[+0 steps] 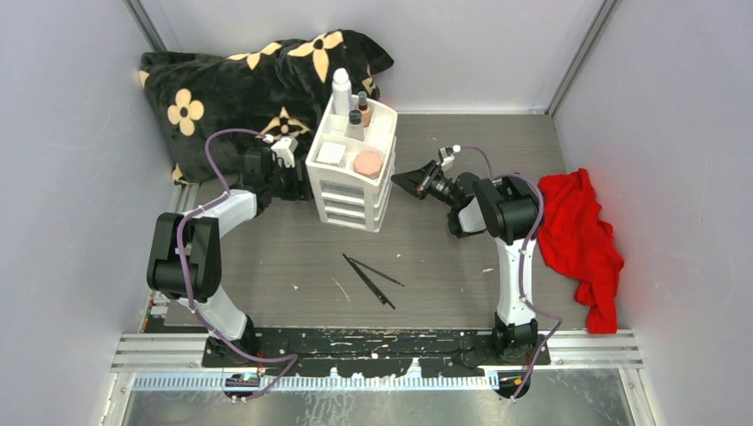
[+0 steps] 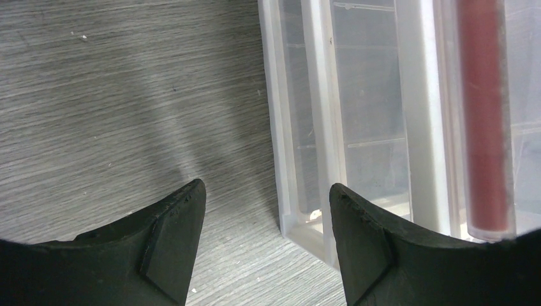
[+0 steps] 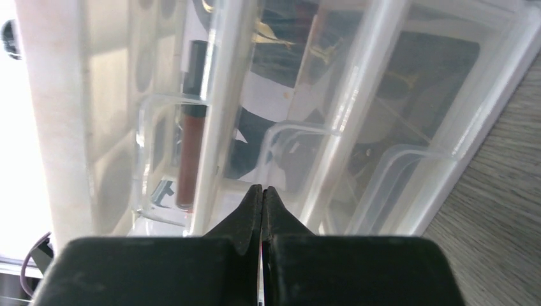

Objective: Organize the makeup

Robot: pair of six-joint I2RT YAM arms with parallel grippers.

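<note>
A white organizer (image 1: 351, 207) with clear drawers stands mid-floor. On its top are a white bottle (image 1: 342, 92), two small dark-capped bottles, a white box (image 1: 331, 153) and a round pink item (image 1: 368, 163). Inside the upper drawer lies a reddish tube with a dark cap, seen as the tube (image 3: 191, 156) in the right wrist view. My right gripper is shut beside the drawer side, nothing visible between its fingers. On the organizer's other side my left gripper is open; its right finger overlaps the organizer's edge in view. Two dark pencils (image 1: 368, 282) lie on the floor.
Behind the organizer leans a dark flowered cushion (image 1: 240, 89). A red cloth (image 1: 579, 240) lies at the far right. Bare floor (image 1: 435, 266) extends in front of the organizer and to its right.
</note>
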